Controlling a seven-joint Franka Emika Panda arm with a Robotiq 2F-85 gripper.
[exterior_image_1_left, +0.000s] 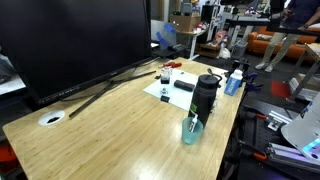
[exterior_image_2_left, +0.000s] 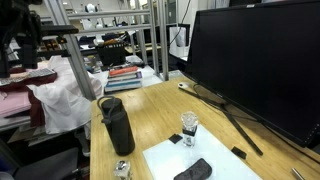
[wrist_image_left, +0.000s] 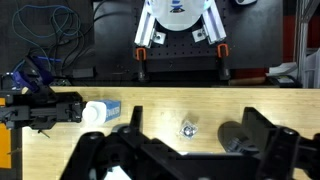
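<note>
My gripper hangs above the table's edge in the wrist view, its dark fingers wide apart with nothing held. Below and between them a small clear glass object (wrist_image_left: 188, 130) shows on the wood. The black flask (wrist_image_left: 234, 136) appears close to the right finger, partly covered by it. To the left lies the blue and white bottle (wrist_image_left: 103, 112). From the first exterior side, the black flask (exterior_image_1_left: 205, 98) stands upright behind a teal cup (exterior_image_1_left: 192, 131) with something light in it. The cup's contents are too small to make out.
A white sheet (exterior_image_1_left: 182, 88) lies mid-table, with a clear glass (exterior_image_2_left: 189, 126) and a dark handheld object (exterior_image_2_left: 194, 170) around it. The large black monitor (exterior_image_1_left: 75, 45) lines the back. Bare wood (exterior_image_1_left: 100, 140) fills the left of the table.
</note>
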